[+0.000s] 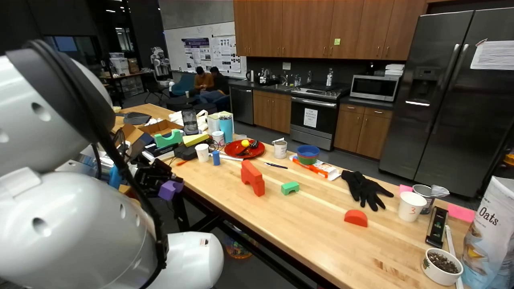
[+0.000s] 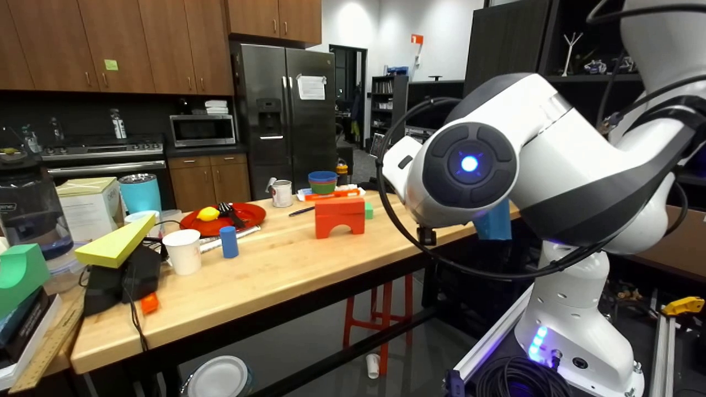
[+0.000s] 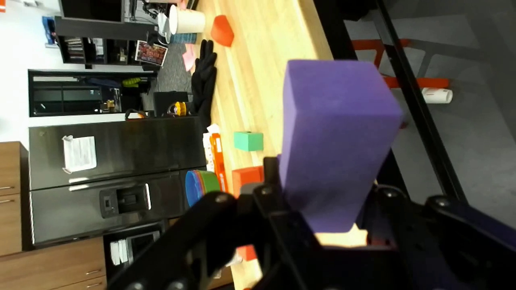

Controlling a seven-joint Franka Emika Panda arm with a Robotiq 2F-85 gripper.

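A purple block is held by my gripper, which is shut on it and covers its lower end in the wrist view. Exterior view 1 shows the same block off the table's near edge, over the floor, with the black gripper behind it. On the table stands a red arch-shaped stack. Right of that stack lies a small green block, and farther right a red half-round block. Exterior view 2 has the gripper and purple block hidden behind the arm.
A blue cylinder, a white cup and a red plate with a lemon occupy the far left. Black gloves and stacked bowls are along the back. The middle front of the tabletop is bare.
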